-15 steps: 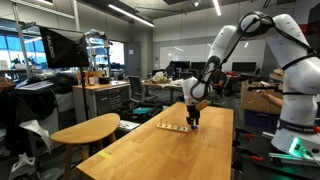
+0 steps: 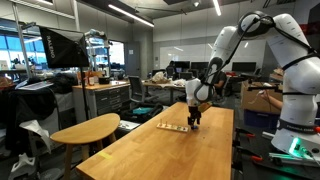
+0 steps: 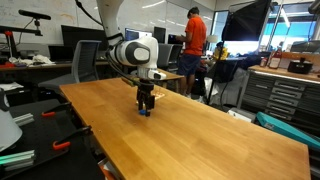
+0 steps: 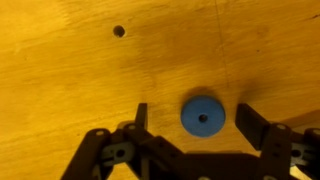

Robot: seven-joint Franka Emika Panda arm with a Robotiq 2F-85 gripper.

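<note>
A small round blue piece (image 4: 203,116) with a dark hole in its middle lies on the wooden table top. My gripper is over it, and in the wrist view the piece appears between the two parted fingers, nearer the right one. A gap shows on either side of the piece. In exterior view 2 the blue piece (image 3: 145,112) is right under my gripper (image 3: 142,104), low at the table. Exterior view 1 shows my gripper (image 2: 195,124) at the table too, too small there for detail.
A light wooden board (image 2: 173,127) with small upright parts lies near the gripper. The table (image 3: 205,140) is bare over a wide stretch. A dark knot or hole (image 4: 119,31) marks its surface. A round table (image 2: 85,130) stands apart.
</note>
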